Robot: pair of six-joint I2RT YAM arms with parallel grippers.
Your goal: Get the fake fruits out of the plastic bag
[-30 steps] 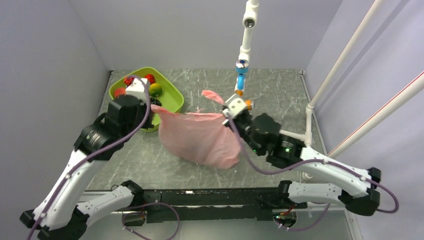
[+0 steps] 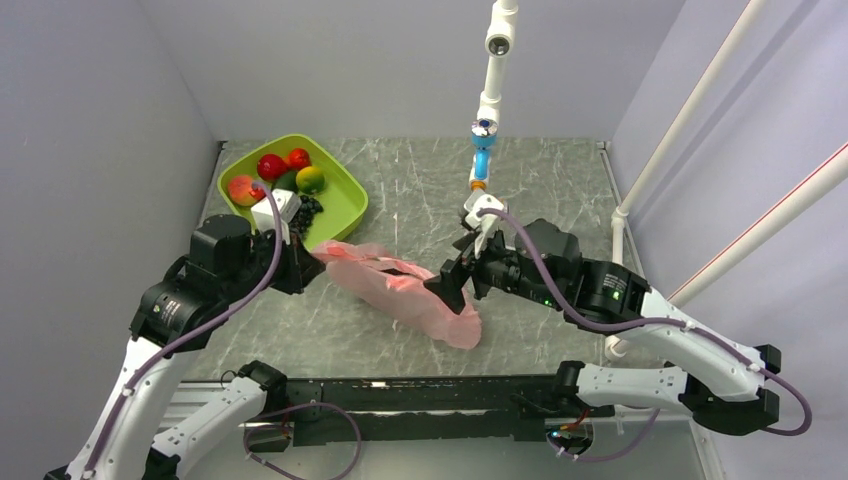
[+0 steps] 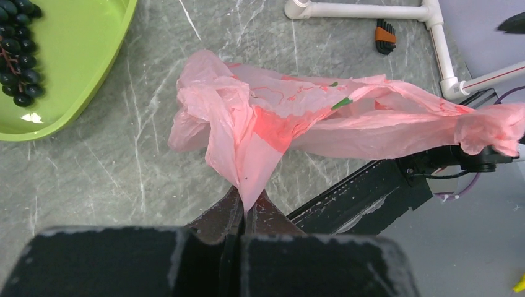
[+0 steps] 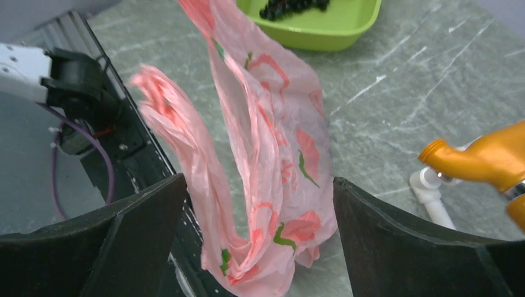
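Note:
The pink plastic bag [image 2: 400, 292] hangs slack above the worktop and looks thin and flat, with no fruit visible in it. My left gripper is shut on a gathered corner of the bag, as the left wrist view shows. My right gripper stands open by the bag's other end, whose loose folds lie between and beyond its fingers in that view. Fake fruits lie in the green basin [image 2: 352, 205] at the back left: a red apple [image 2: 271, 167], a tomato [image 2: 298, 158], a peach [image 2: 243, 190], a green-orange fruit [image 2: 310, 180] and black grapes [image 3: 18, 62].
A pipe with a blue and orange valve [image 2: 482, 160] comes down at the back, close to the right arm. White pipes [image 2: 617, 240] run along the right side. The grey marbled worktop [image 2: 415, 180] is clear at back centre.
My right gripper has opened and let go of the bag's edge, moving lower. The bag, stretched between both grippers before, has slackened. My left gripper has moved toward the front with its corner.

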